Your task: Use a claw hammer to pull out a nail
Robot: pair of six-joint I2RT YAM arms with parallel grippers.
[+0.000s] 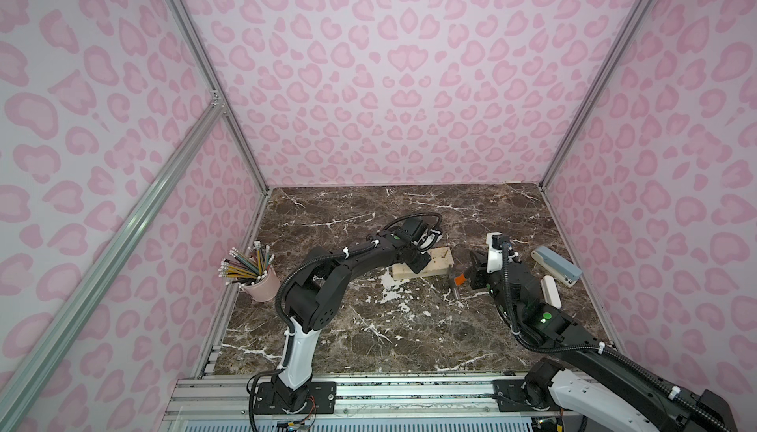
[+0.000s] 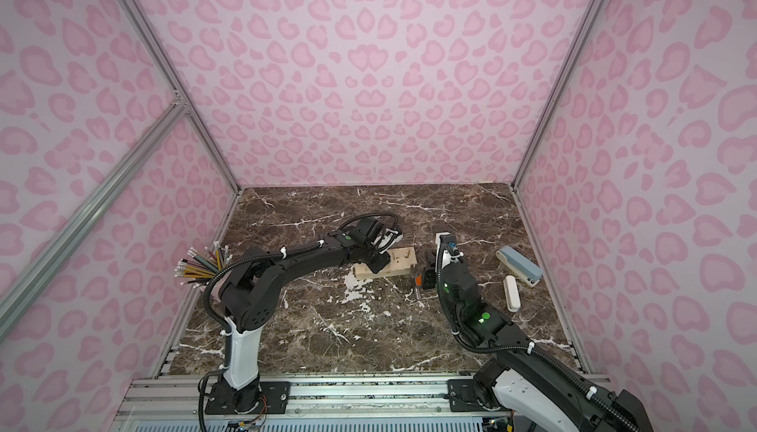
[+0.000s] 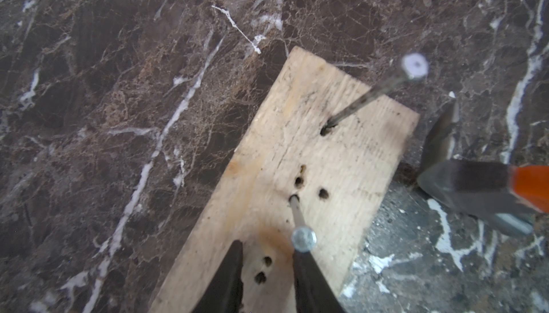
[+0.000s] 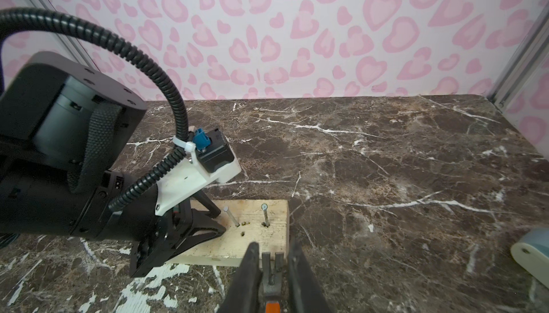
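A pale wooden board (image 3: 343,158) with several holes lies on the dark marble table. Two nails stand in it: a leaning nail (image 3: 371,97) near the board's end and a second nail (image 3: 300,224) closer to my left gripper. That gripper's fingers are open over the board, and they flank its near part. My right gripper is shut on the orange-handled claw hammer (image 3: 469,181). The hammer's head hangs just beyond the board's right end, its claw (image 3: 440,135) apart from both nails.
At the right lie a blue-grey case (image 1: 556,264) and a small white block (image 1: 550,291). A pink cup (image 1: 263,285) of pencils stands at the far left. White patches mark the table before the board. The table's back is clear.
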